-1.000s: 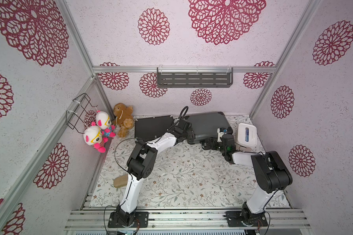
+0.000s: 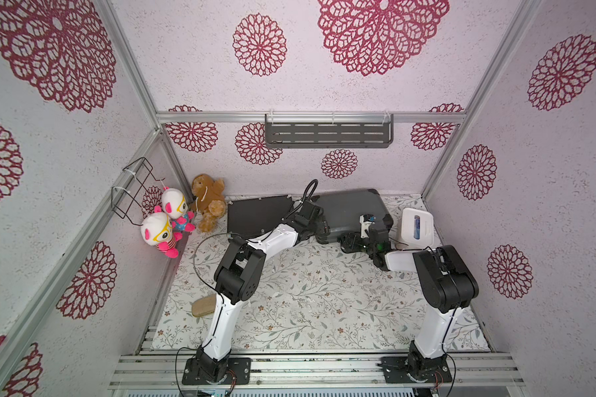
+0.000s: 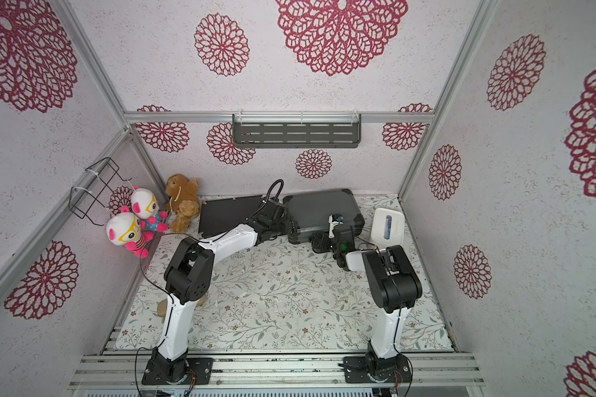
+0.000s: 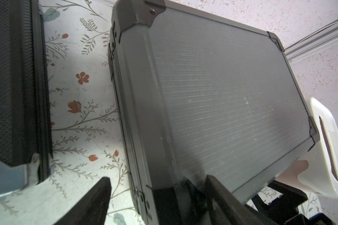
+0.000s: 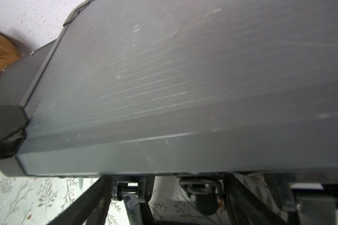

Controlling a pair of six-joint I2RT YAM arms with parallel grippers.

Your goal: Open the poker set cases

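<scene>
Two poker set cases lie closed side by side at the back of the table: a black one (image 2: 255, 215) on the left and a dark grey one (image 2: 351, 206) on the right. At the grey case's near left corner is my left gripper, its fingers apart with that corner between them; whether they touch it cannot be told. My right gripper faces the grey case's front side, low down, fingers spread around a handle part (image 5: 202, 187). One end of the case's black handle shows beside its left finger. The fingers' lower ends are cut off by the frame.
To the right of the grey case stands a white container (image 2: 417, 228) with a blue item on it. A brown plush (image 2: 208, 201) sits left of the black case. A tan object (image 2: 204, 305) lies front left. The table's middle front is clear.
My right arm has moved left along the front of the grey case, its gripper shifting a little. The left arm and both cases have stayed put.
</scene>
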